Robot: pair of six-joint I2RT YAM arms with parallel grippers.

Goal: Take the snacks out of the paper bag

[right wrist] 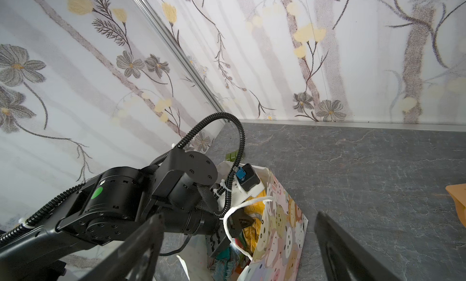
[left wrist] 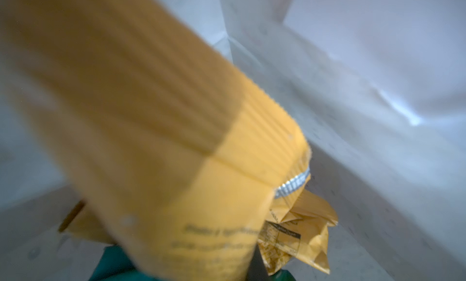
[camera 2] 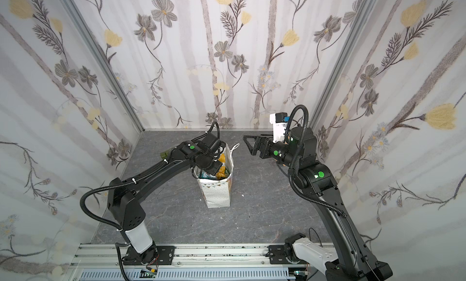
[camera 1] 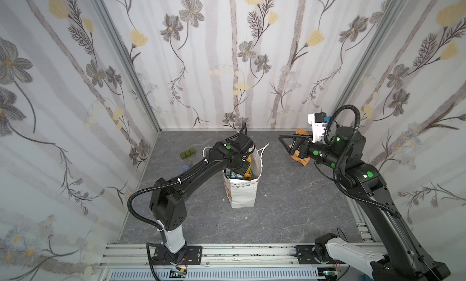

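Note:
The white paper bag (camera 1: 241, 196) stands upright mid-table, open at the top; in the right wrist view its side (right wrist: 286, 227) shows an animal print. My left gripper (camera 1: 241, 170) reaches down into its mouth, shut on a yellow snack packet (left wrist: 194, 183) that fills much of the left wrist view. The fingertips are mostly hidden behind that packet. Below it in the bag lie another crinkled yellow packet (left wrist: 303, 227) and something teal (left wrist: 116, 264). My right gripper is open and empty, its blurred fingers (right wrist: 339, 247) wide apart, to the right of the bag.
An orange packet (camera 1: 300, 158) lies on the table beneath the right arm. Left of the bag are a green item (camera 1: 187, 153) and a small blue one (camera 1: 186, 167). White handles (right wrist: 228, 222) stick up at the bag's rim. Table right of the bag is bare except for the orange packet.

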